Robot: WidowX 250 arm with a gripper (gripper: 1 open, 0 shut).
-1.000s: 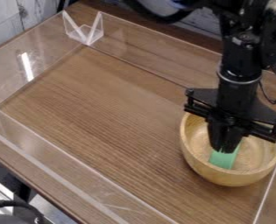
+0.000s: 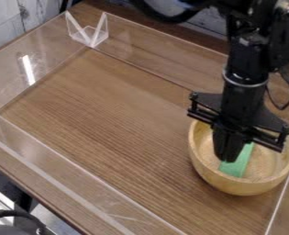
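A tan round bowl (image 2: 220,179) sits at the right front of the wooden table, with a green object (image 2: 238,156) lying inside it. My black gripper (image 2: 238,133) is over the bowl, its lower body hiding the back of the bowl and part of the green object. Whether anything is between its fingers is hard to see.
A clear plastic stand (image 2: 88,32) is at the back left. The middle and left of the table are bare. A black object (image 2: 12,225) shows at the lower left corner.
My gripper has shifted very slightly over the bowl; otherwise little differs.
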